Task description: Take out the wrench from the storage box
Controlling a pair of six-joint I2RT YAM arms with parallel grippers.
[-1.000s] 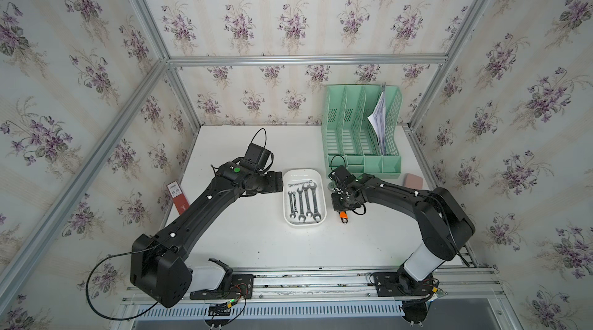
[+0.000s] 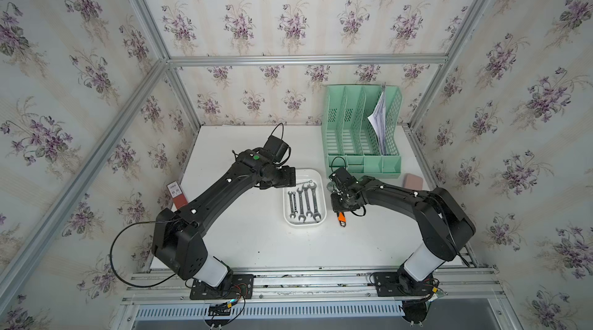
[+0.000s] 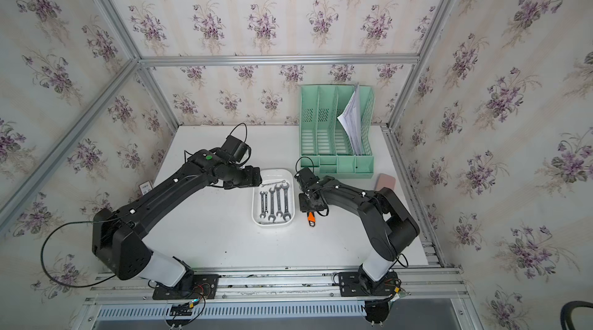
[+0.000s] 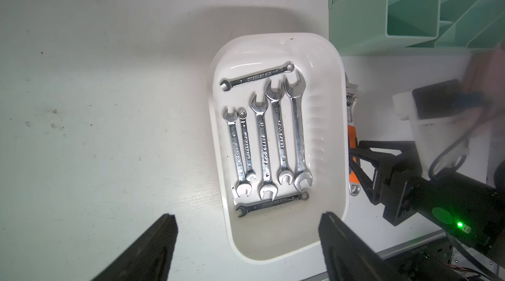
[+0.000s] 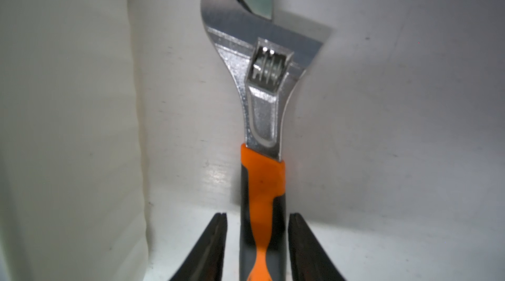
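Note:
The white storage box (image 4: 336, 175) lies in the middle of the table with several silver wrenches in it, such as a long open-ended wrench (image 4: 297, 123) and one lying crosswise (image 4: 257, 76) at the far end. My left gripper is open above the box's left side, nothing between its fingers. Outside the box, along its right wall, an orange-and-black adjustable wrench (image 5: 267, 123) rests on the table. My right gripper is part open around its handle; a gap shows at the left finger (image 5: 210, 246), while the right finger is very near the handle.
A green file organizer (image 2: 361, 163) holding papers (image 2: 378, 120) stands behind at the right. A pinkish block (image 2: 413, 181) lies near the right edge, and a red-and-white box (image 2: 177, 195) at the left. The front and left table areas are otherwise clear.
My left gripper has moved right and slightly back, to over the box's edge. The right arm has shifted only slightly at the adjustable wrench, and more of the orange handle's end shows.

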